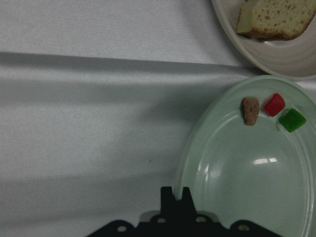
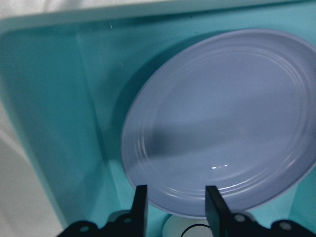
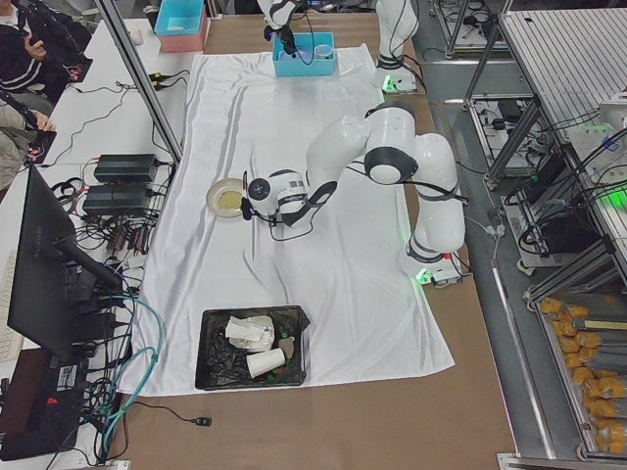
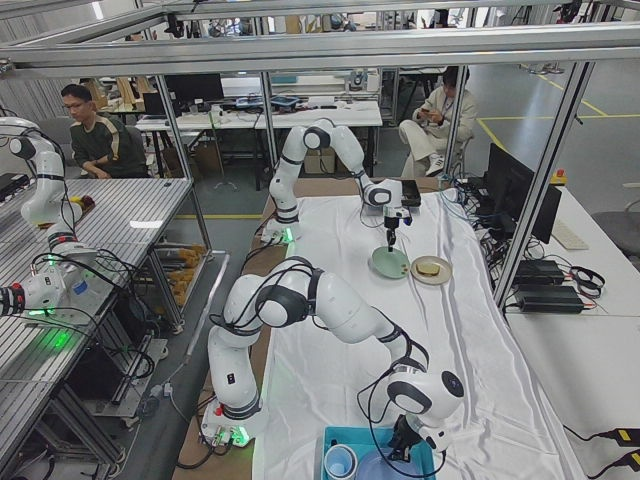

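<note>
A green plate (image 1: pixel 242 173) on the white cloth holds a brown piece (image 1: pixel 251 111), a red piece (image 1: pixel 274 104) and a green piece (image 1: pixel 292 120). My left gripper is at its rim, fingertips close together with the rim showing between them; whether it grips is unclear. Beside it, a beige plate (image 1: pixel 232 34) holds a bread slice (image 1: pixel 271 17). My right gripper is open over a blue bin (image 2: pixel 49 123), at the near edge of a lilac plate (image 2: pixel 217 108) inside.
A black bin (image 3: pixel 211 343) with a white cup and other items stands at one end of the cloth. A monitor (image 3: pixel 44 264) and cables crowd the side table. Much of the cloth is bare.
</note>
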